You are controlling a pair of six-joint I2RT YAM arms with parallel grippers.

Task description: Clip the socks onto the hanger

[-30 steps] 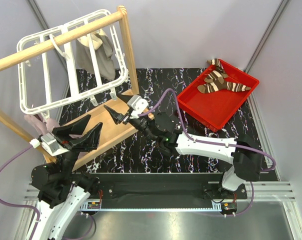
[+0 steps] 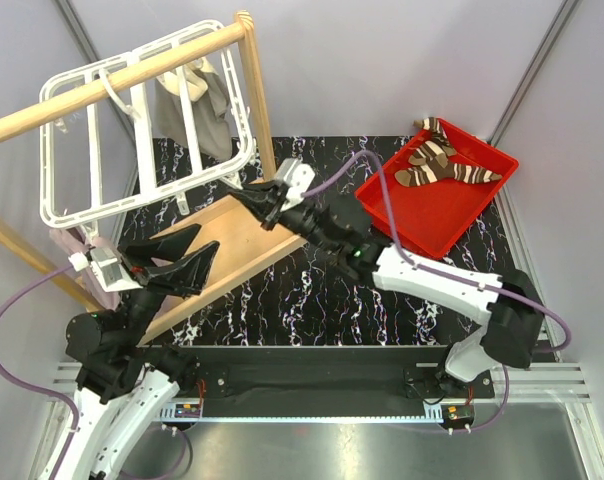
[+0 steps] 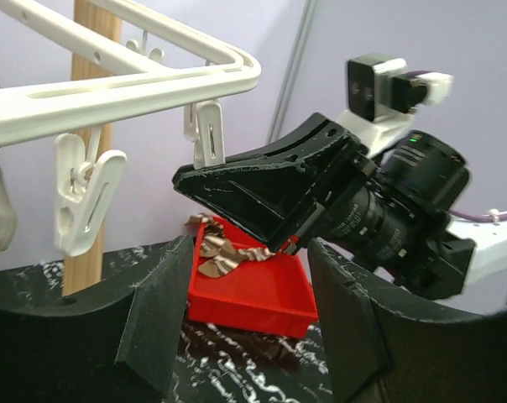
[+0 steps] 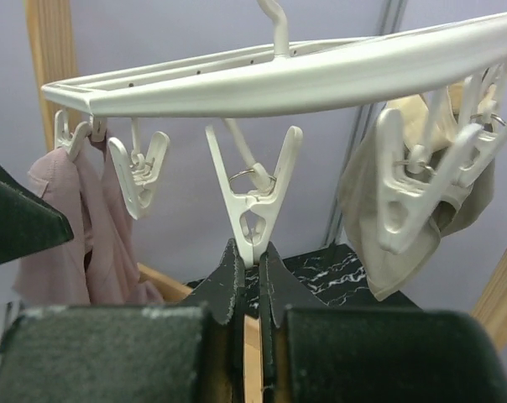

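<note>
The white hanger (image 2: 150, 190) hangs by its hook from a wooden bar, with several white clips under it. My right gripper is shut on the lower end of one empty clip; this clip also shows above its fingers (image 3: 262, 172) in the left wrist view. Below the hanger's front edge, my left gripper (image 2: 210, 250) stands open, nothing between its fingers. Brown-and-cream striped socks (image 2: 450, 172) lie in the red tray (image 2: 427, 228), away from both grippers. A grey-beige sock (image 4: 388, 201) and a pink one (image 4: 77, 218) hang from the hanger.
Wooden posts (image 2: 257, 100) hold up the hanger, and their base (image 2: 237, 240) lies beneath it. A free clip (image 3: 86, 193) dangles left of the held one. Dark marbled table (image 2: 332, 310) lies bare between the stand and the tray.
My right gripper has shut on the clip, having been open beside it, and moved slightly right and up the view. My left gripper has shifted right, its fingers somewhat closer together. The hanger barely moved.
</note>
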